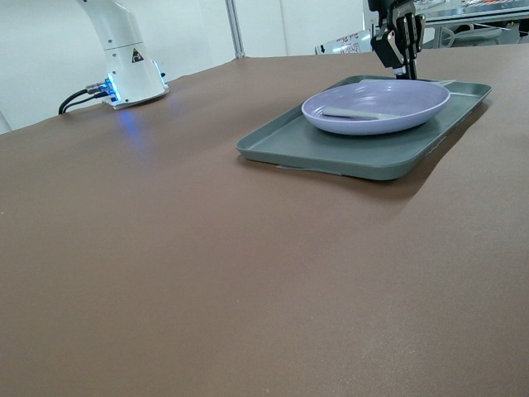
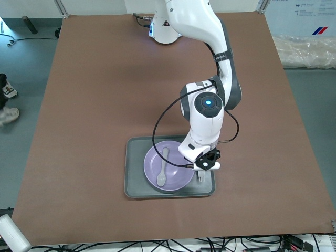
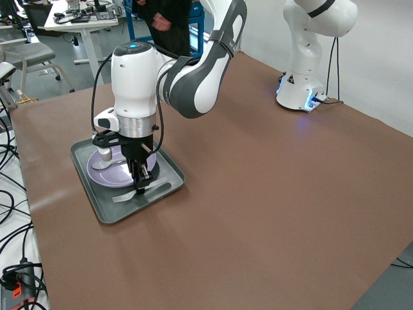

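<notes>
A grey tray (image 2: 136,184) holds a purple plate (image 2: 173,181) with a white spoon (image 2: 161,176) on it. A pale fork (image 3: 122,197) lies on the tray beside the plate. My black gripper (image 3: 139,188) points down over the tray at the plate's edge, by the fork's handle; in the left view it is mostly hidden under the arm. In the top view the gripper (image 1: 405,74) stands behind the plate, its tips partly hidden. I cannot tell whether it is open, shut or holding the fork.
The brown table (image 2: 89,105) is clear around the tray. My white arm's base (image 3: 297,93) stands at the table's back edge. Cables lie along the near edge in the left view.
</notes>
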